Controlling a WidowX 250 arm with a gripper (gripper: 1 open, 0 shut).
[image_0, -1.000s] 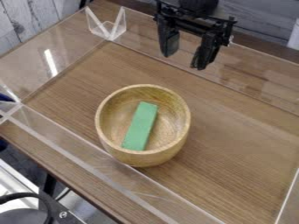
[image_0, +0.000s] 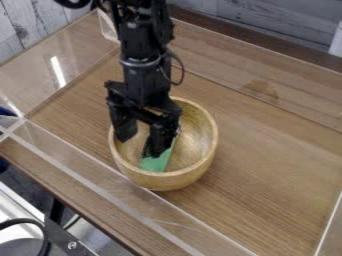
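Note:
My gripper (image_0: 146, 135) hangs down in the middle of the camera view, a dark assembly whose fingers reach into a round tan bowl (image_0: 198, 166) on the wooden table (image_0: 267, 190). The fingers stand apart, open, over and partly in front of a green object (image_0: 156, 158) lying in the bowl. The upper end of the green object is hidden by the gripper, and I cannot tell whether the fingers touch it.
The table is clear to the right of the bowl, but a clear plastic holder stands behind it. Dark cables (image_0: 40, 226) lie at the lower left edge, and a light wall shows at the top left.
My gripper has come down and forward from the back of the table into the bowl, now covering part of the green object.

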